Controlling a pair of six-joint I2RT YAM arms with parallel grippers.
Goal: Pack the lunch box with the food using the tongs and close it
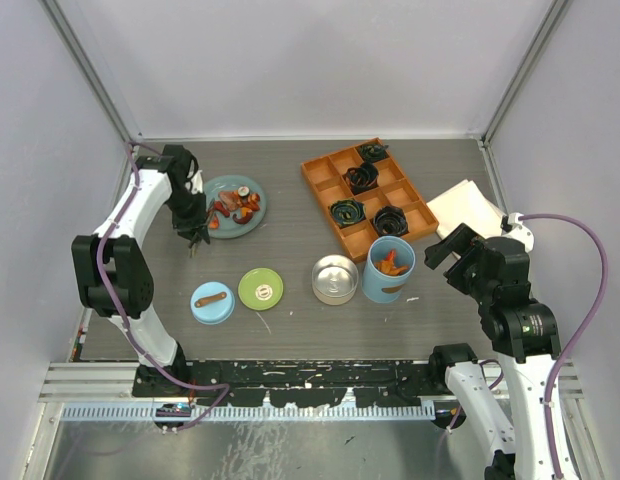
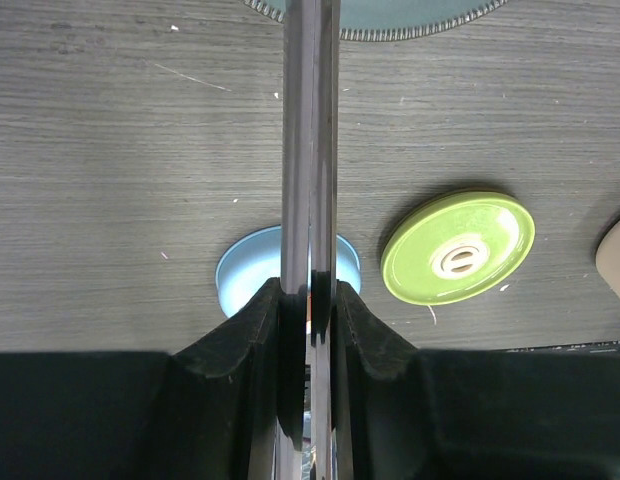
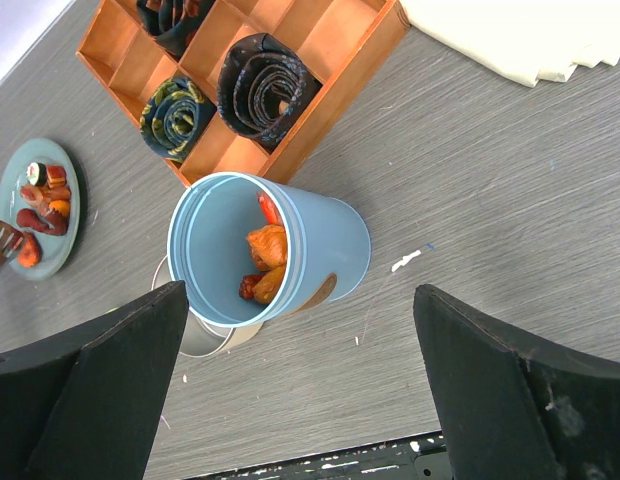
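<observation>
My left gripper is at the lower left edge of the grey-blue plate of food, shut on metal tongs. The plate holds sausages and other pieces. A blue cylindrical container with food inside stands right of a round metal container. A light-blue lid with a brown strip and a green lid lie below the plate. My right gripper hangs open over the right side, below the blue container in its wrist view, nothing between its fingers.
An orange compartment tray with dark rolled items stands at the back. Cream cloths or sheets lie at the right. The table's front right is clear.
</observation>
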